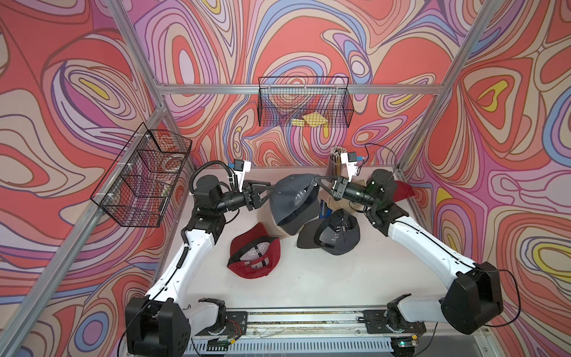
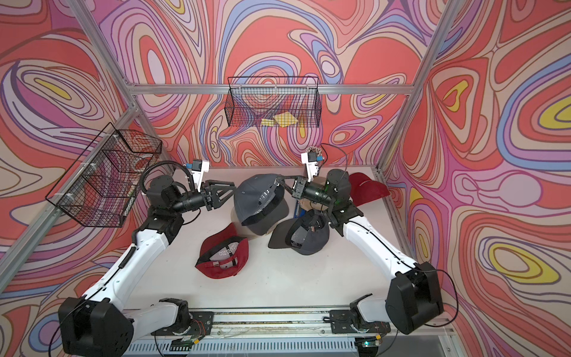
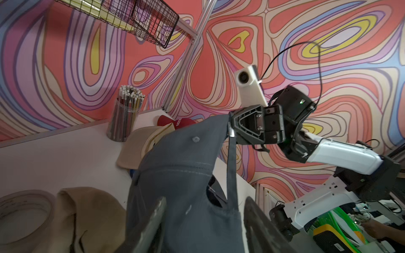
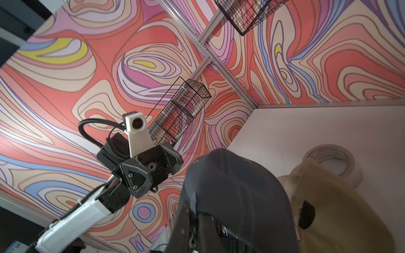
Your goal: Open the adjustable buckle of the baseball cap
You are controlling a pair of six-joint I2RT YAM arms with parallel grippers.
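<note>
A dark grey baseball cap (image 1: 291, 199) hangs above the table between my arms, tilted with its inside partly toward the top views. My right gripper (image 1: 317, 178) is shut on the cap's edge at the strap end. In the left wrist view, the grey strap (image 3: 231, 172) runs down from the right gripper's fingertips, and a small metal piece (image 3: 231, 131), apparently the buckle, shows right at them. My left gripper is open; its fingers stand apart, and the cap's crown lies beyond them. Whether either finger touches the cloth is unclear. The right fingertips are dark and blurred in the right wrist view.
On the table lie a red cap (image 1: 254, 255), another grey cap (image 1: 336, 235) and a tan cap (image 3: 90, 215). A tape roll (image 4: 335, 162) sits by the tan cap, and a cup of sticks (image 3: 125, 111) stands at the back. The front table is clear.
</note>
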